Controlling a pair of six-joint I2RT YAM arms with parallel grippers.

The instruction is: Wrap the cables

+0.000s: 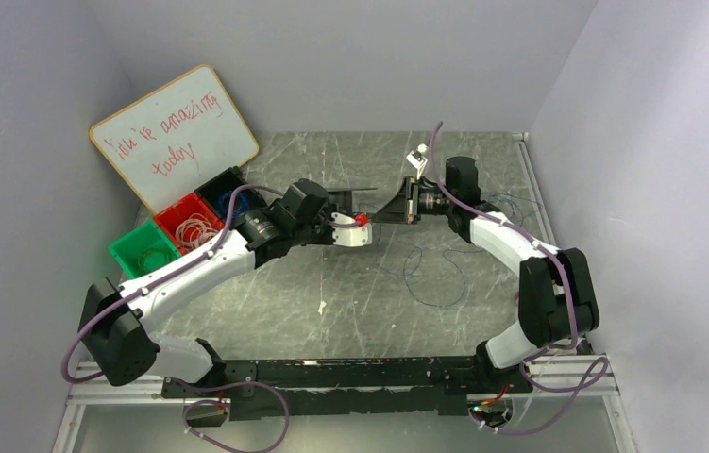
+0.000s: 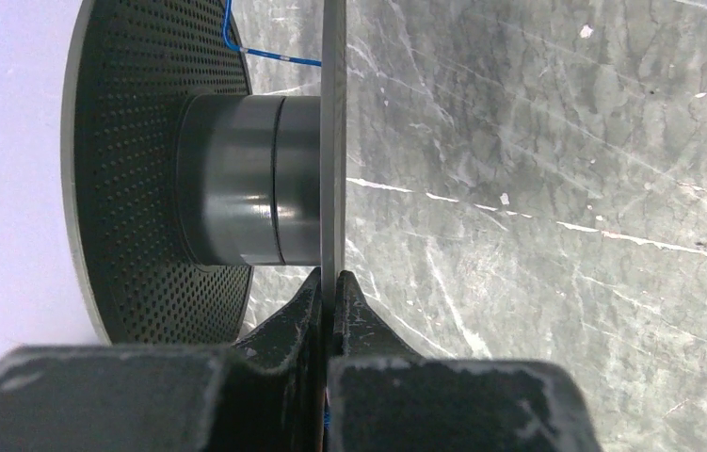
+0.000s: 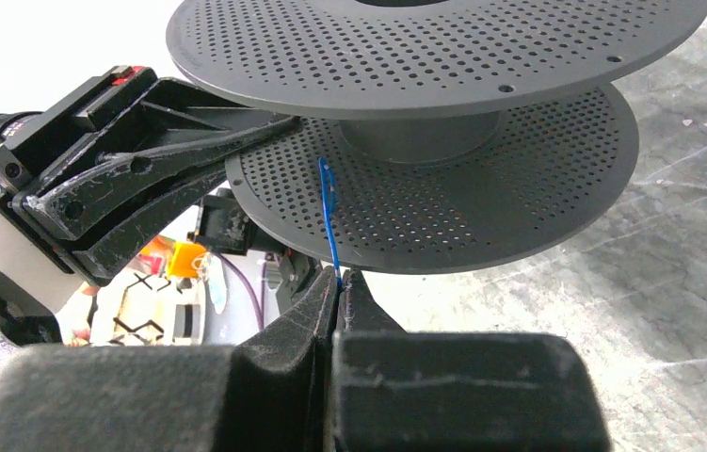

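A dark grey spool with two perforated flanges [image 3: 425,56] is held up off the table. My left gripper is shut on the edge of one flange, seen edge-on in the left wrist view with the spool's hub [image 2: 246,179] beside it. In the right wrist view a thin blue cable [image 3: 329,221] comes from the spool, forming a small bend by the lower flange. It runs down between the fingertips of my right gripper, which is shut on it close to the spool's rim. More blue cable [image 1: 435,304] lies in loose loops on the table.
Green [image 1: 143,247], red [image 1: 174,209] and black [image 1: 216,185] bins holding cables stand at the left. A whiteboard [image 1: 174,137] leans behind them. The table's front middle [image 1: 331,326] is mostly clear; further cable loops [image 1: 520,200] lie at the right edge.
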